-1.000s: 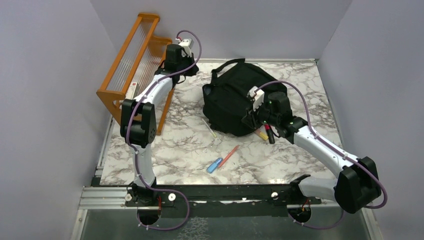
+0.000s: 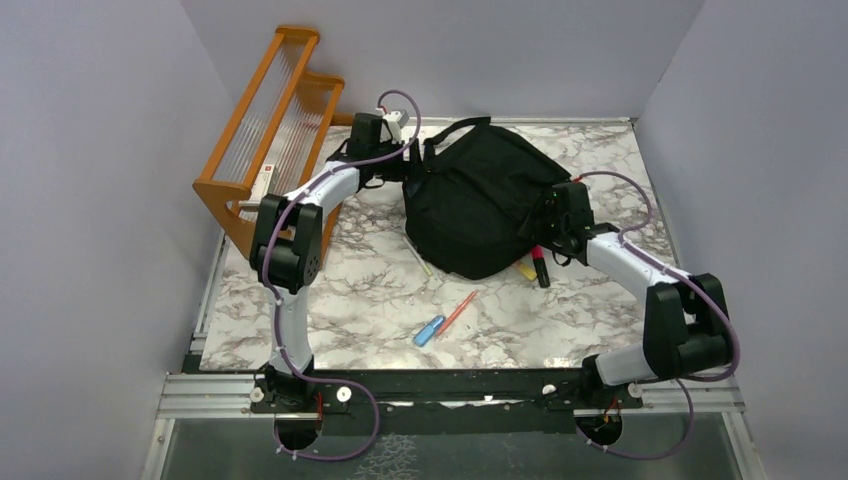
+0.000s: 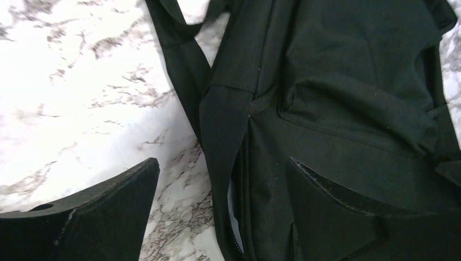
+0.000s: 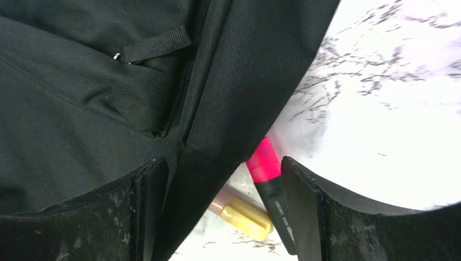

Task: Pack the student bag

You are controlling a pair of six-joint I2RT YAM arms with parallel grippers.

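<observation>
A black bag (image 2: 480, 200) lies on the marbled table, its straps toward the back. My left gripper hangs over the bag's left edge, fingers apart, with the zipped edge of the bag (image 3: 225, 125) running between them but not clamped. At the bag's right side my right gripper stands open, the bag's side seam (image 4: 209, 147) lying between its fingers. A pink-and-black marker (image 4: 272, 190) and a yellow-ended highlighter (image 4: 244, 217) lie partly under the bag there. A red pencil (image 2: 457, 312), a blue item (image 2: 429, 331) and a thin pale pen (image 2: 417, 256) lie in front.
A wooden shelf (image 2: 262, 130) with clear panels stands along the left, close to the left arm. Marble table (image 2: 370, 290) with a few loose items on it spreads in front of the bag, and to its right there is free room.
The left gripper has moved right from beside the shelf to the bag's left edge. My right gripper has shifted right and slightly back, to the bag's right edge. The loose items have not moved.
</observation>
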